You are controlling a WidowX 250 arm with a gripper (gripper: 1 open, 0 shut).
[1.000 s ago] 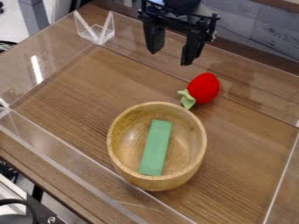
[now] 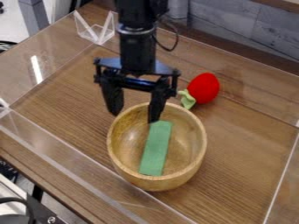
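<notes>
My gripper (image 2: 136,102) hangs open over the upper left of a tan bowl (image 2: 131,171), its dark fingers spread with nothing visible between them. A green bar (image 2: 156,146) lies in the bowl's middle, below and right of the gripper. A red strawberry-like object (image 2: 205,86) with green leaves sits behind the bowl, to the right of the gripper.
The wooden table (image 2: 59,96) is clear on the left and at the right. A raised wooden edge runs along the back. A dark cable shows at the bottom left corner.
The arm has moved down and toward the front from the back of the table, so the gripper is now over the bowl. The bowl, bar and red object appear unmoved.
</notes>
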